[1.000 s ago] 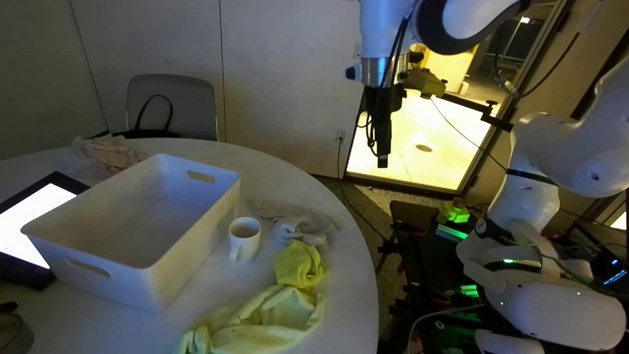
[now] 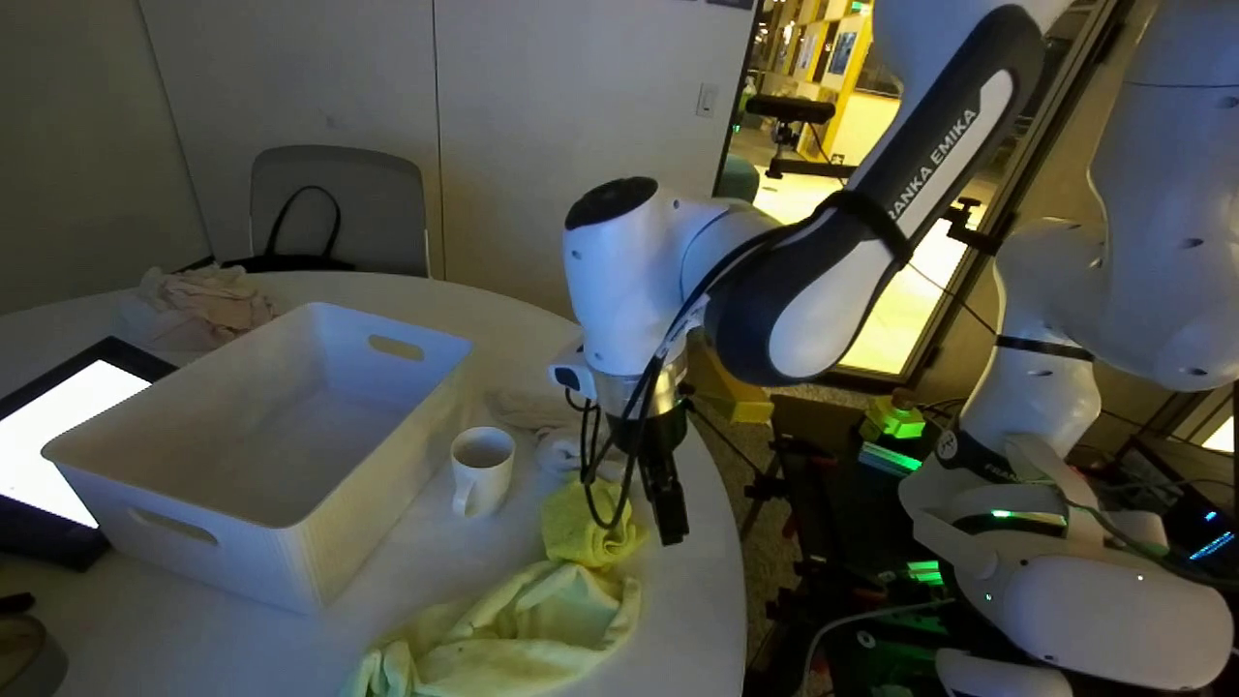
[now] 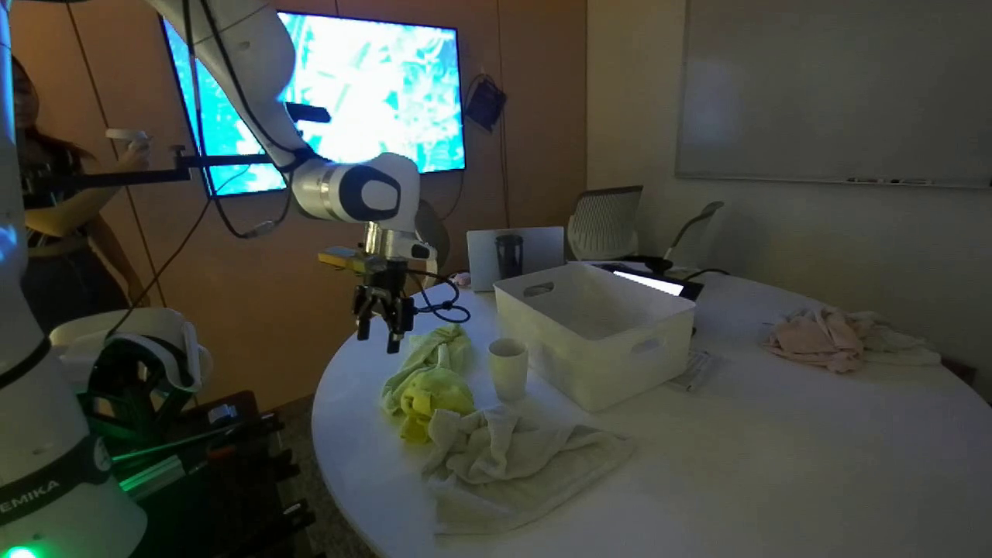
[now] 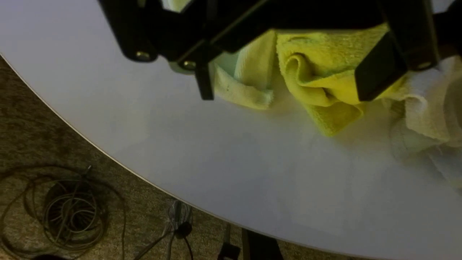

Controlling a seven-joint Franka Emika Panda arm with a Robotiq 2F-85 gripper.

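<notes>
My gripper (image 3: 378,339) is open and empty, above the near side of the round table. Its two fingers hang apart in the wrist view, with a crumpled yellow cloth (image 4: 322,80) showing behind and between them. On one side of that cloth lies a pale green-yellow cloth (image 2: 528,633). On the other side is a greyish white cloth (image 3: 521,465), spread and wrinkled. A white mug (image 2: 482,470) stands upright between the cloths and a large white bin (image 2: 296,546). The bin's visible inside looks empty.
A pinkish cloth heap (image 3: 818,339) lies on the far side of the table. A lit screen (image 2: 64,436) sits beside the bin, and a laptop (image 3: 488,256) and dark cup (image 3: 508,256) stand behind it. Bare tabletop (image 4: 208,151) runs to the curved edge.
My arm has come down and across from beyond the table's edge to a place over the cloths. The cloths, mug and bin have not moved.
</notes>
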